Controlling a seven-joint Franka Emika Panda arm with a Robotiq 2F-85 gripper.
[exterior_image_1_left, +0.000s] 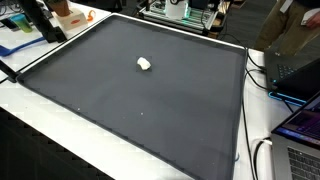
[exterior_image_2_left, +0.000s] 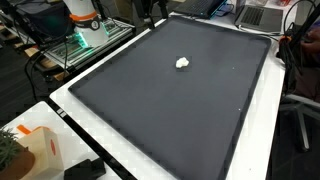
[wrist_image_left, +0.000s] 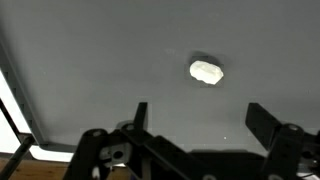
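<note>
A small white, lumpy object (exterior_image_1_left: 143, 63) lies alone on the dark grey board, and it also shows in exterior view 2 as a white lump (exterior_image_2_left: 182, 62). Seen from the wrist, the same white object (wrist_image_left: 206, 72) is beyond the fingertips, clear of both. My gripper is open, its black fingers wide apart with only bare board between them. Nothing touches the white object.
Bare surface surrounds the object on the grey board (exterior_image_1_left: 150, 110). Laptops (exterior_image_1_left: 297, 150) and cables line one side of the white table. An orange-and-white box (exterior_image_2_left: 42, 148) and a brown round item (exterior_image_2_left: 12, 155) stand near a corner.
</note>
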